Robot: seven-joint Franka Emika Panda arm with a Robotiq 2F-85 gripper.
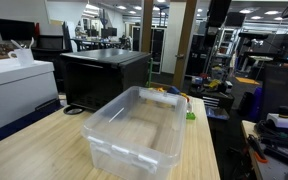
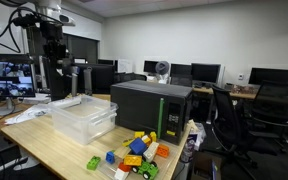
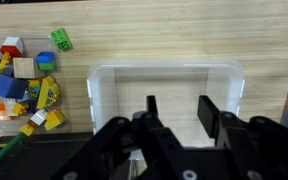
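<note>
A clear plastic bin (image 1: 134, 155) stands on the wooden table, with nothing in it that I can make out. Directly over it in the wrist view is my gripper. Its two dark fingers (image 3: 152, 104) are apart, with only the bin's floor showing between them. The second exterior view shows the arm raised high above the bin (image 2: 84, 121) at the left. Several colourful toys and blocks lie outside the bin, among them a yellow block (image 3: 48, 92), a wooden block (image 3: 23, 68) and a green block (image 3: 61, 39).
A black box-shaped appliance (image 2: 149, 107) stands on the table behind the toys. A green toy vehicle (image 2: 144, 170) lies near the table's edge. A white box stands at the left in the first exterior view. Bare tabletop (image 1: 44, 145) lies in front of it.
</note>
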